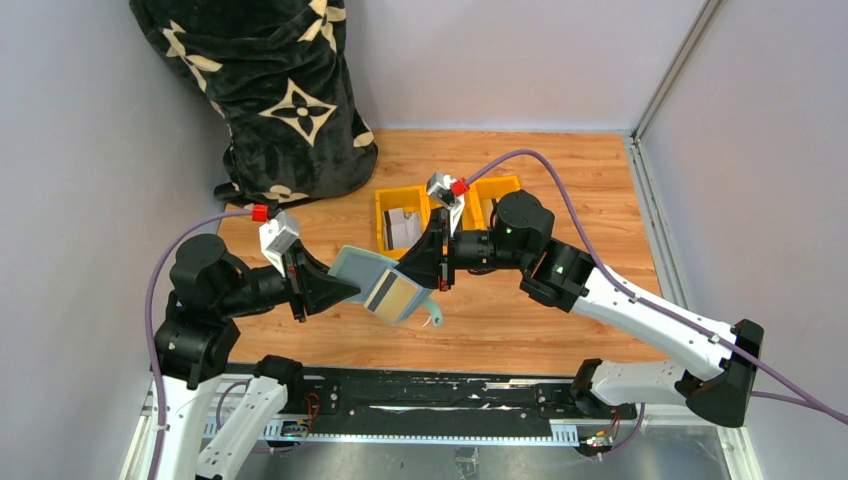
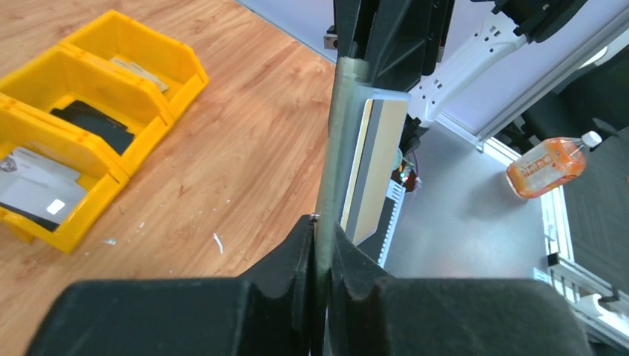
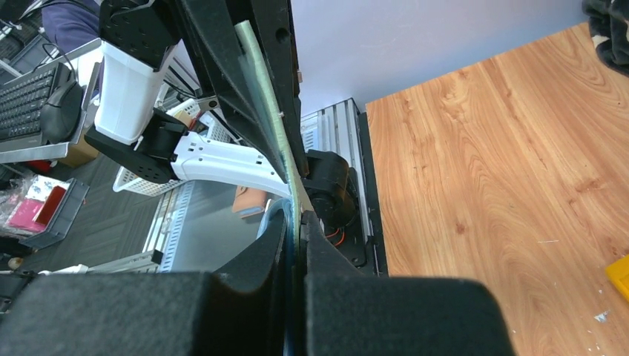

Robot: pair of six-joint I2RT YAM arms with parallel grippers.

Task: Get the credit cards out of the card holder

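A pale blue-green card holder [image 1: 360, 268] is held up between my two grippers, above the table. Out of it shows a tan card with a dark stripe [image 1: 390, 298], seen face-on from above and at a slant beside the holder's edge [image 2: 341, 133] in the left wrist view. My right gripper [image 1: 407, 272] is shut on the card holder, whose thin edge [image 3: 276, 119] rises between the fingers. My left gripper [image 1: 352, 290] has the holder's opposite side between its closely spaced fingers; whether they grip it is unclear.
Behind the arms stand yellow bins [image 1: 403, 189]; in the left wrist view one contains a white-grey card [image 2: 37, 185] and another a black card [image 2: 96, 124]. A dark patterned cloth [image 1: 290, 110] drapes at the back left. The wooden table [image 1: 480, 335] in front is mostly bare.
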